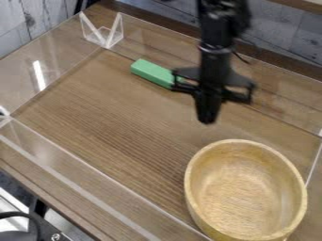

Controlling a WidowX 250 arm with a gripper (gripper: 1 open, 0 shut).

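The black gripper [208,94] hangs over the middle back of the wooden table, blurred, with nothing visible between its fingers; it looks shut. Just left of it lies a green block [153,72], partly behind the arm. A large yellow-tan bowl [246,221] stands at the front right, clear of the gripper.
A clear plastic holder [104,28] sits at the back left. The middle and left of the table [101,132] are otherwise bare wood. A dark cable lies at the bottom left corner, and a wall runs along the back.
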